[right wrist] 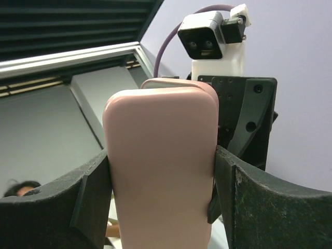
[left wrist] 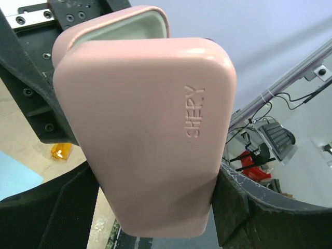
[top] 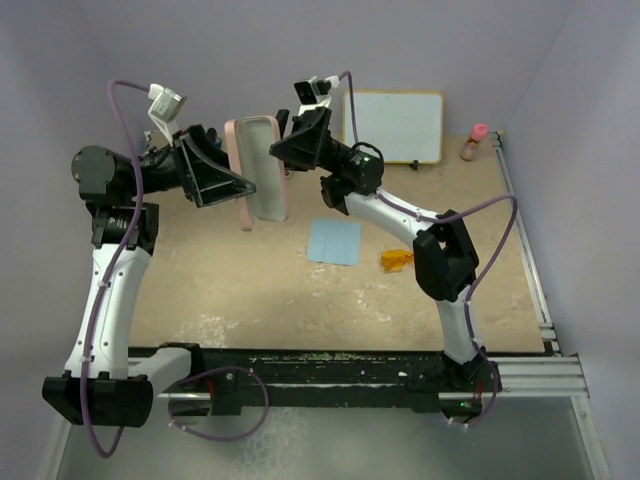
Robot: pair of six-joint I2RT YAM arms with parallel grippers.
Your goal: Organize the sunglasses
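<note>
The pink glasses case [top: 264, 170] hangs above the table between my two arms, its halves parted and pale grey-green lining showing. My left gripper is shut on one half, a pad against each side of its pink shell [left wrist: 140, 114] with raised lettering. On the other half's smooth shell [right wrist: 161, 124], my right gripper is likewise shut. An orange item, seemingly the sunglasses [top: 397, 260], lies on the table right of a light-blue cloth [top: 334, 242]. Most of the case's interior is out of sight in the wrist views.
A white board with a yellow frame [top: 398, 125] stands at the back. Near the back right corner is a pink-capped bottle [top: 474, 142]. Some items behind the left gripper are partly hidden. The front of the tabletop [top: 270, 310] is clear.
</note>
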